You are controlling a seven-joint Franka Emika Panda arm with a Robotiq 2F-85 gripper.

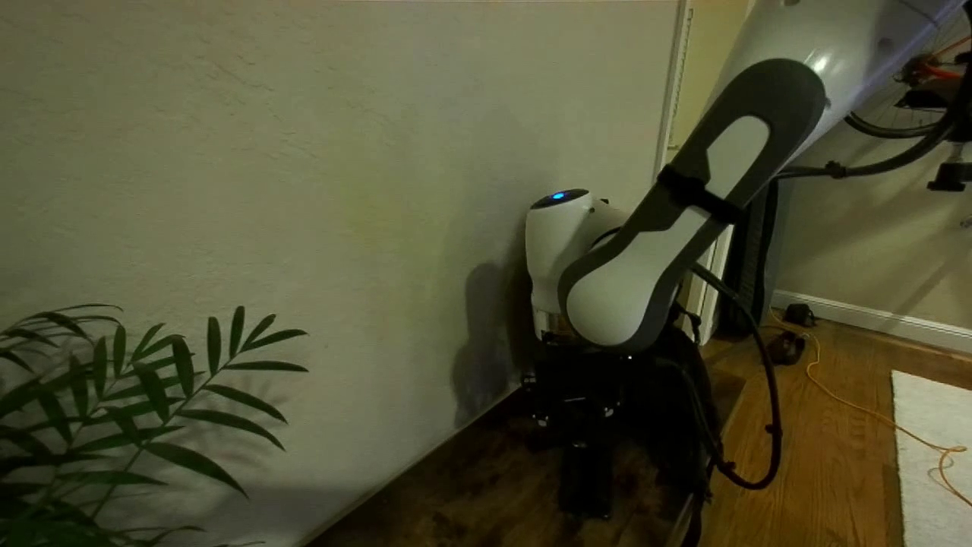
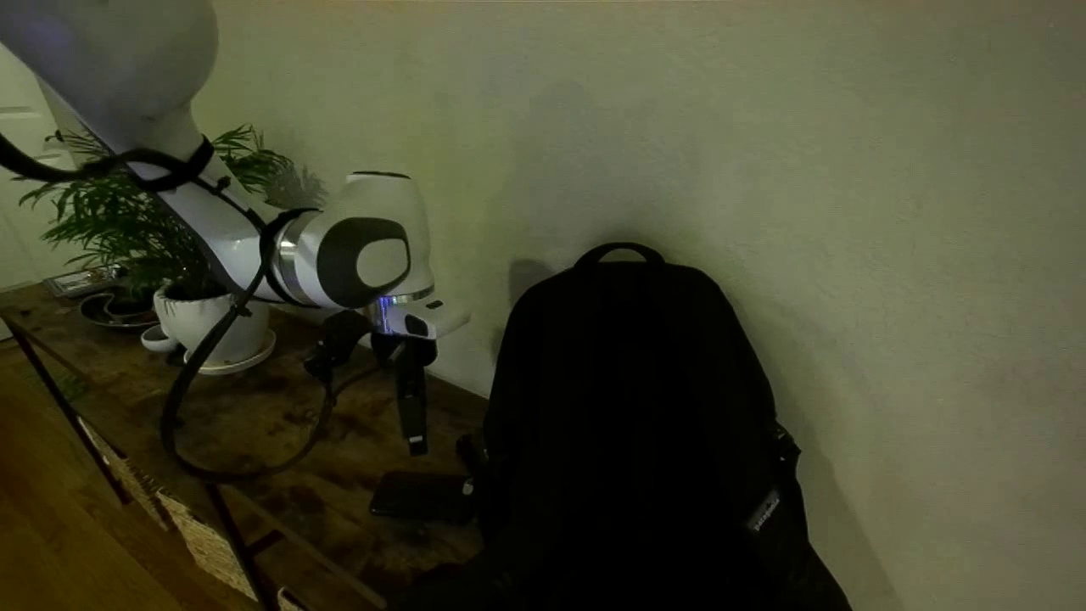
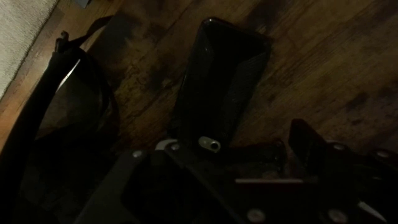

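Observation:
A black phone-like object [image 3: 224,82] with a light camera patch lies flat on the brown wooden table in the wrist view. It also shows as a dark slab [image 2: 422,496] left of the black backpack [image 2: 631,407] in exterior view 2. My gripper [image 2: 413,446] points down above the table, behind that slab and left of the backpack. Seen from the wrist, its dark fingers [image 3: 306,143] stand apart, so it is open. Another dark bar-shaped thing [image 3: 257,153] shows near the fingers; darkness hides what it is. Nothing appears gripped.
The wall [image 1: 319,228] rises close behind the arm. A potted plant [image 2: 204,321] stands at the table's left end. Black straps [image 3: 33,100] lie near the table edge in the wrist view. Bare tabletop [image 2: 305,438] lies between plant and backpack.

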